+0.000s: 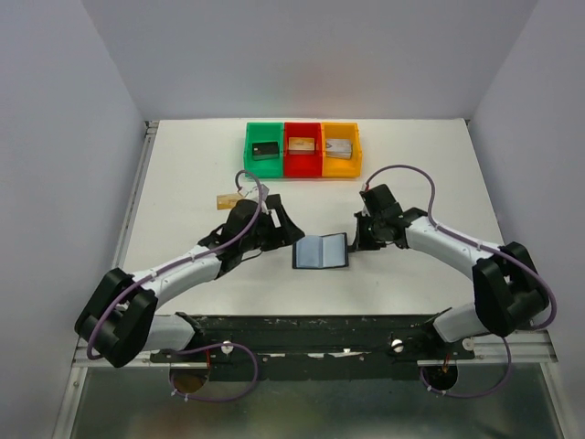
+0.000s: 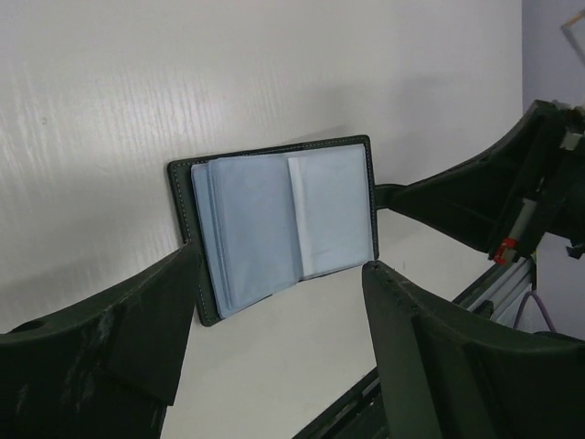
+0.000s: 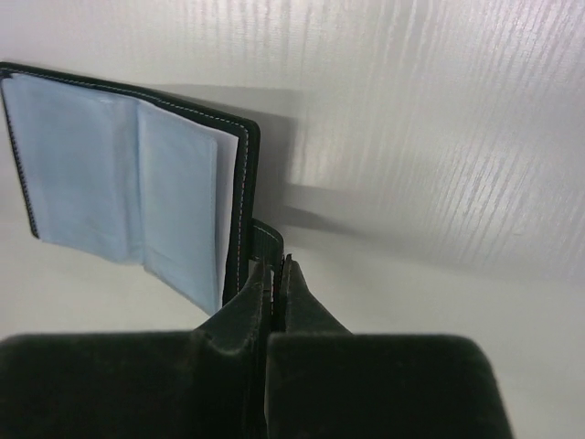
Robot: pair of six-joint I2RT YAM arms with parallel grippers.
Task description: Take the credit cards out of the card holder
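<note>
The card holder (image 1: 321,251) lies spread open on the table, its black stitched cover framing pale blue sleeves (image 2: 256,219). No separate card stands out in the sleeves. My left gripper is part open to the left of the holder, with nothing between its fingers. On the holder's right side, my right gripper is shut with its tips on the small black tab (image 3: 266,240) that sticks out from the cover edge. The tab runs in between the fingertips.
Behind stand a green bin (image 1: 265,170), a red bin (image 1: 303,166) and an orange bin (image 1: 341,168), each with something in it. A tan item (image 1: 228,200) lies beyond the left arm. Bare table surrounds the holder in front.
</note>
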